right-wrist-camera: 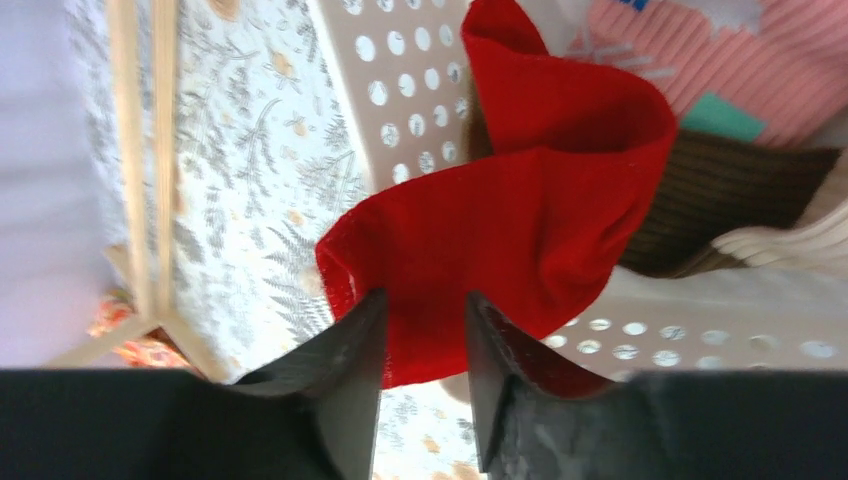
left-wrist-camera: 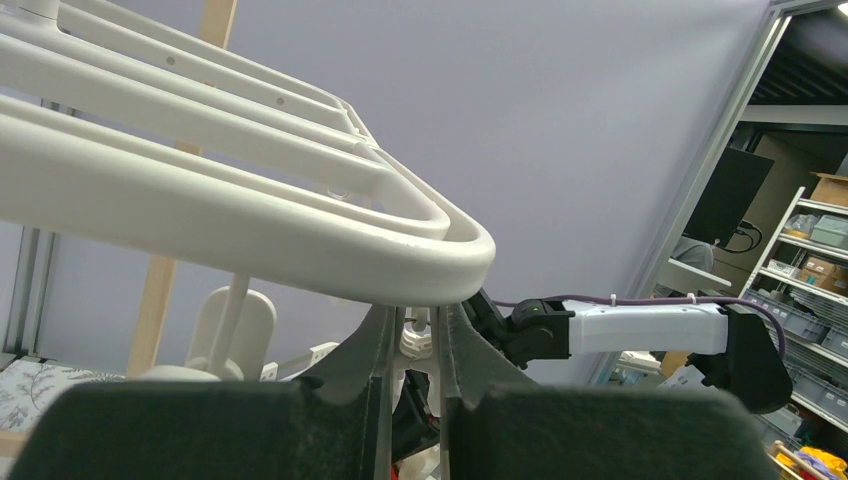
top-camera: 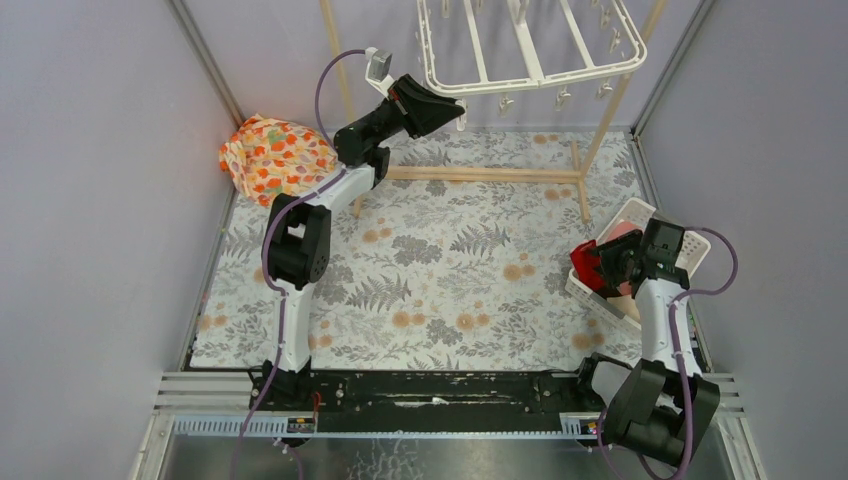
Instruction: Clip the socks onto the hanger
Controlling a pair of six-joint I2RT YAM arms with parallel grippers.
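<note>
My left gripper [top-camera: 455, 112] is up at the white hanger [top-camera: 532, 78], by its front-left corner; in the left wrist view its fingers are close together below the frame's rounded corner, with a white clip partly hidden behind them. My right gripper is over the white basket [right-wrist-camera: 375, 90], fingers apart at the edge of a red sock [right-wrist-camera: 500, 240]; blur hides whether it touches. The red sock lies across the basket's wall, with pink [right-wrist-camera: 730, 40] and dark brown [right-wrist-camera: 730, 190] cloth inside.
The wooden stand [top-camera: 480, 173] spans the back of the table. An orange patterned bundle [top-camera: 275, 155] lies back left. The middle of the patterned table is clear.
</note>
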